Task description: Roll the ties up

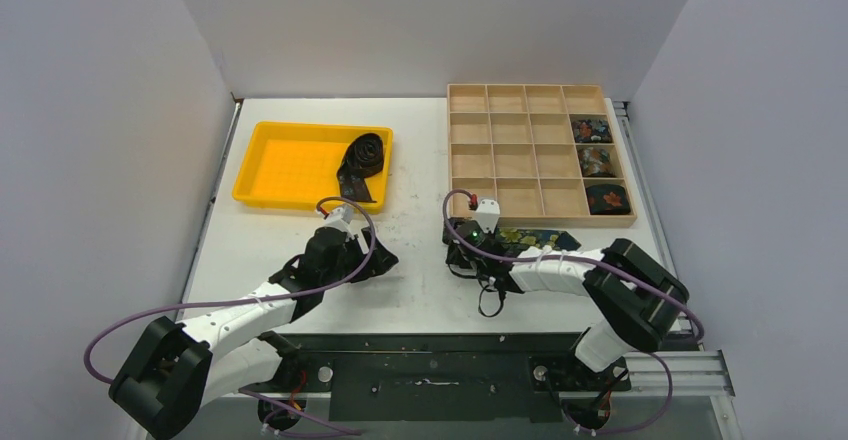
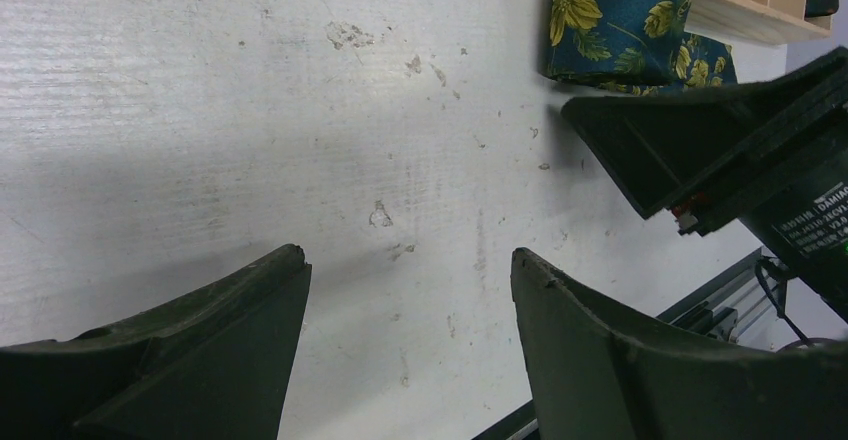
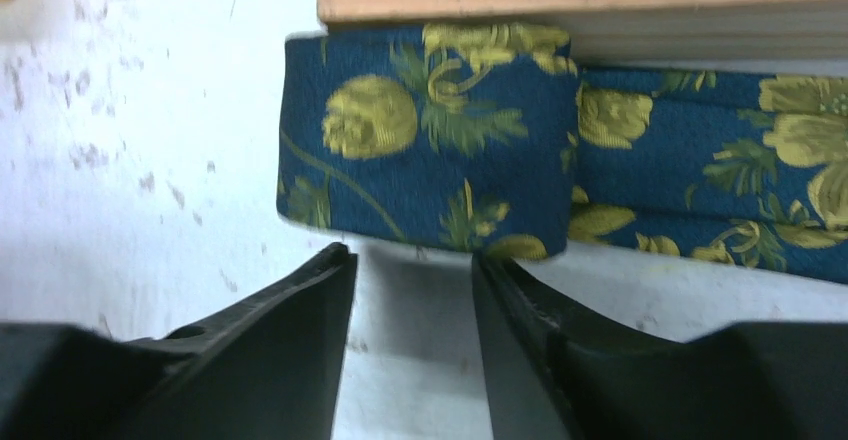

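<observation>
A navy tie with yellow flowers (image 3: 430, 135) lies on the table in front of the wooden grid box, its left end a thick folded pad and the rest flat to the right (image 1: 530, 238). In the right wrist view my right gripper is part open at the pad's near edge, nothing seen clearly between its fingers. In the left wrist view the pad (image 2: 612, 30) shows behind the right gripper's body. My left gripper (image 1: 372, 260) hangs over the table's left middle; its fingertips (image 2: 275, 280) stand apart, and no object shows between them.
A yellow tray (image 1: 285, 175) holds a coiled black tie (image 1: 362, 160) at back left. The wooden box (image 1: 515, 158) at back right has rolled ties in several right-column compartments. The table between the grippers is clear.
</observation>
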